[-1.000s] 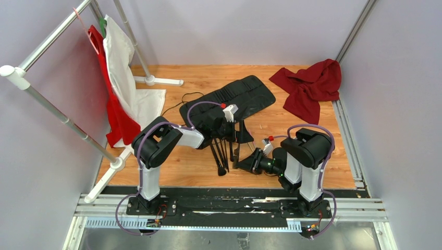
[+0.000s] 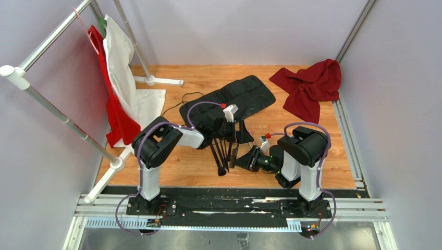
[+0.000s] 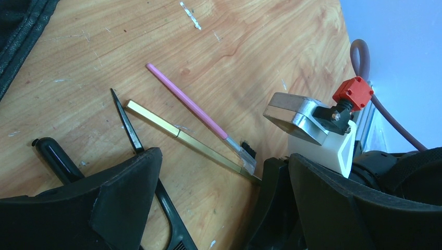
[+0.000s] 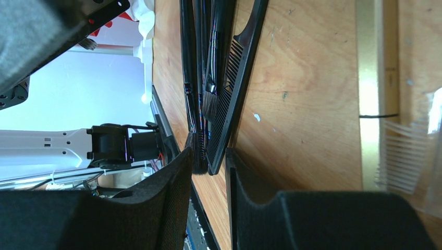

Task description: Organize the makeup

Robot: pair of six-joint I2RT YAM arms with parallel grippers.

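The black comb (image 4: 237,88) lies beside several black brushes (image 4: 194,73); its toothed end reaches between the fingertips of my right gripper, which is shut on it. In the top view, that right gripper (image 2: 238,162) stands at the front end of the group. Farther back, my left gripper (image 2: 242,134) hovers above the handles, fingers (image 3: 127,190) spread wide. The comb's thin tail (image 3: 130,127) passes below its gap, not gripped. A slim gold stick (image 3: 203,148) and a pink-handled brush (image 3: 190,104) rest to the right on the wood.
A black makeup roll (image 2: 240,94) lies unfolded behind the left gripper. Dark red cloth (image 2: 310,86) is heaped at the back right. A garment rack (image 2: 49,41) with red and white clothes stands left. Both arms are close together over the middle.
My right gripper has shifted slightly left, and the comb's front end has moved left with it, closer to the brushes. The left arm looks still.
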